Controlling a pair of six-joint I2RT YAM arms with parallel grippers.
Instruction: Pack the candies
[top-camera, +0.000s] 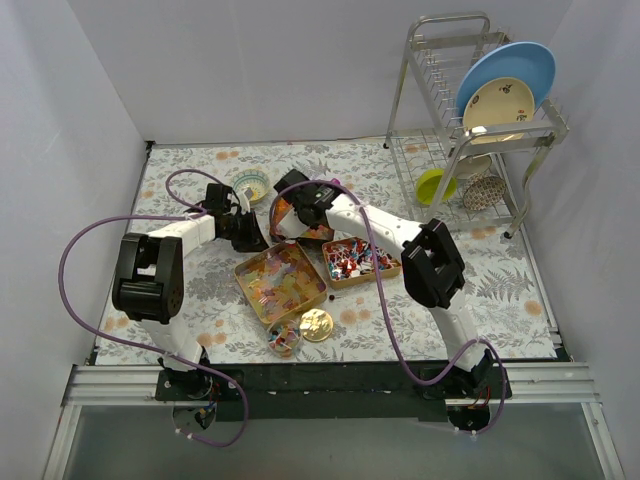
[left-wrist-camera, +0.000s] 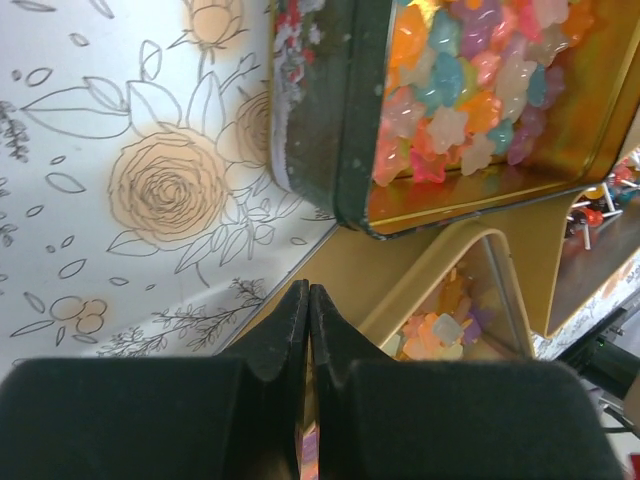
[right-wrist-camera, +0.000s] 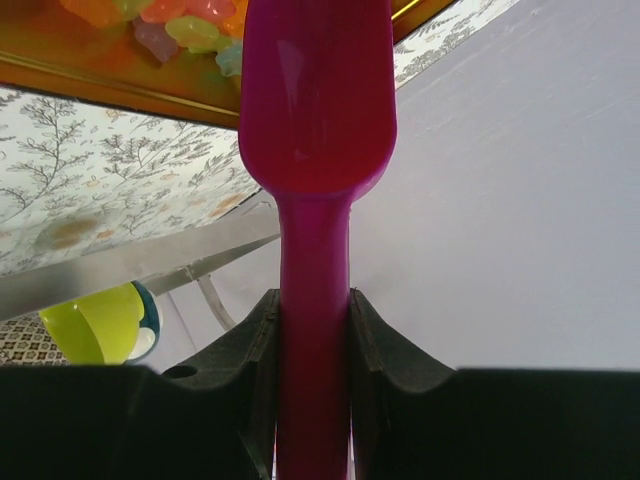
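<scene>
A dark-rimmed tin (top-camera: 322, 234) of colourful gummy candies stands mid-table, partly hidden under my right arm; its corner (left-wrist-camera: 352, 190) fills the top of the left wrist view. My right gripper (top-camera: 292, 200) is over this tin, shut on the handle of a magenta scoop (right-wrist-camera: 318, 110). The scoop's visible face carries no candy. Nearer the front lies a tan tray (top-camera: 243, 283) with gummies spread in it. My left gripper is shut, nothing showing between its fingers, close to where the tin and the tan tray meet.
A box of wrapped candies (top-camera: 362, 258) sits right of the tan tray. In front are a clear jar (top-camera: 284, 338) with candies and a gold lid (top-camera: 316, 325). A bowl (top-camera: 250, 184) stands behind; a dish rack (top-camera: 470, 130) rises at the right.
</scene>
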